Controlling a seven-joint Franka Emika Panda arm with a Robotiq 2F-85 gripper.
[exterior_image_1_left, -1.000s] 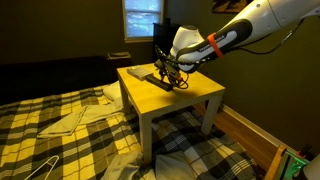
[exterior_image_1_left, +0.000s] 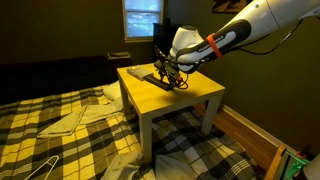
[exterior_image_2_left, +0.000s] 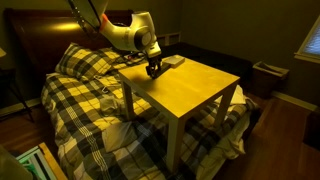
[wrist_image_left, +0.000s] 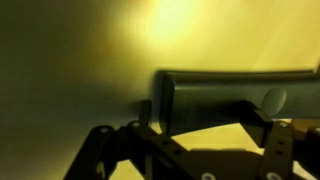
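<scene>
A dark, smooth rectangular object (wrist_image_left: 220, 97) lies in the wrist view, its left end close to my left fingertip and its right part running past the other finger. In exterior view 1 my gripper (exterior_image_1_left: 174, 80) points down, low over the far half of the pale table (exterior_image_1_left: 165, 102). Exterior view 2 has the gripper (exterior_image_2_left: 154, 69) at the table's edge on the bed side. The wrist view shows the gripper with its fingers apart, the right one overlapping the object. Whether either finger touches it cannot be made out.
A pale, flat box-like item (exterior_image_2_left: 173, 61) sits on the table near the gripper. Most of the tabletop (exterior_image_2_left: 195, 85) is bare. A bed with a checked cover (exterior_image_2_left: 75, 100) stands beside and behind the table.
The arm and gripper stay in nearly the same place over the table. Any finger motion is too small to make out in the exterior view.
</scene>
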